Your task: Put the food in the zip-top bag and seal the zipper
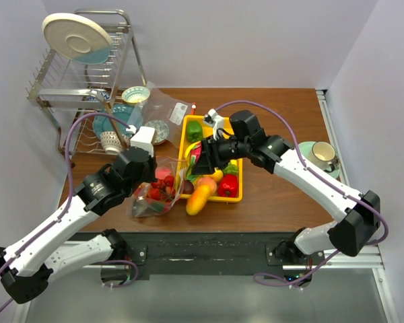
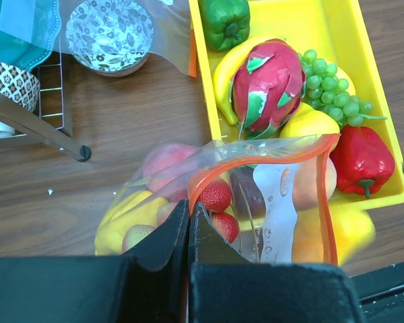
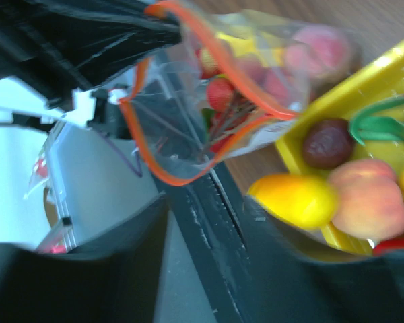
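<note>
My left gripper is shut on the orange-edged rim of the clear zip top bag (image 2: 276, 158). The bag's mouth gapes in the right wrist view, and strawberries (image 3: 220, 94) and other fruit lie inside. Apart stand the fingers of my right gripper, with bare space between them. A blurred yellow-orange mango (image 3: 296, 200) shows beyond the right-hand finger, outside the bag, by the tray's front left corner. A peach (image 3: 369, 198) and a dark round fruit (image 3: 328, 143) are in the yellow tray (image 1: 239, 161), as is a dragon fruit (image 2: 269, 87).
Grapes (image 2: 333, 91), a red pepper (image 2: 362, 160) and a green pepper (image 2: 224, 23) also fill the tray. A dish rack (image 1: 67, 93) stands back left; a cup (image 1: 322, 153) is at far right. The table's front edge lies close below the bag.
</note>
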